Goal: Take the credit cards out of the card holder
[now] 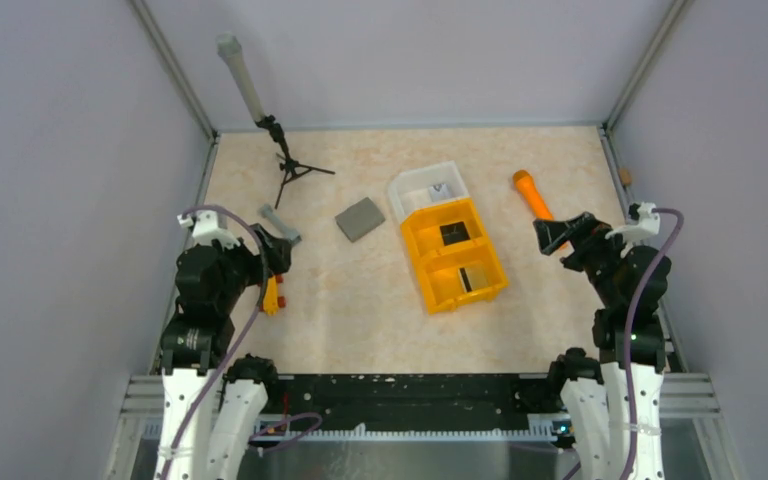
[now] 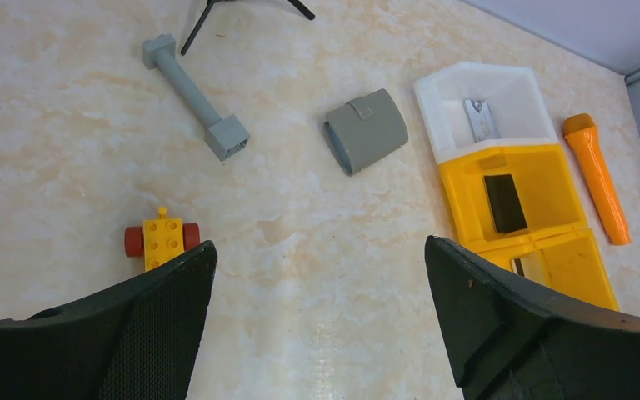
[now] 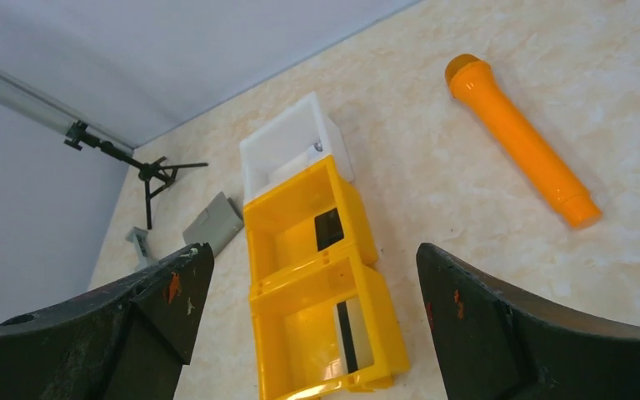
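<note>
A grey card holder [image 2: 367, 129] with a strap tab lies closed on the table, left of the bins; its open side shows something bluish inside in the left wrist view. From above, the same holder [image 1: 360, 219] is a plain grey square, apart from both grippers. My left gripper [image 1: 278, 250] hovers over the table's left side, open, its fingers [image 2: 146, 325] wide apart with nothing between them. On the right side my right gripper [image 1: 550, 238] is open too, and its fingers [image 3: 500, 333] are empty. No separate credit card can be made out for certain.
Right of the holder stand a white bin [image 1: 420, 187] and two joined yellow bins [image 1: 423, 262], with small flat items inside. An orange microphone [image 1: 532, 195], grey bar [image 2: 187, 87], toy car [image 2: 163, 240] and black tripod [image 1: 288, 165] lie around. The front middle is clear.
</note>
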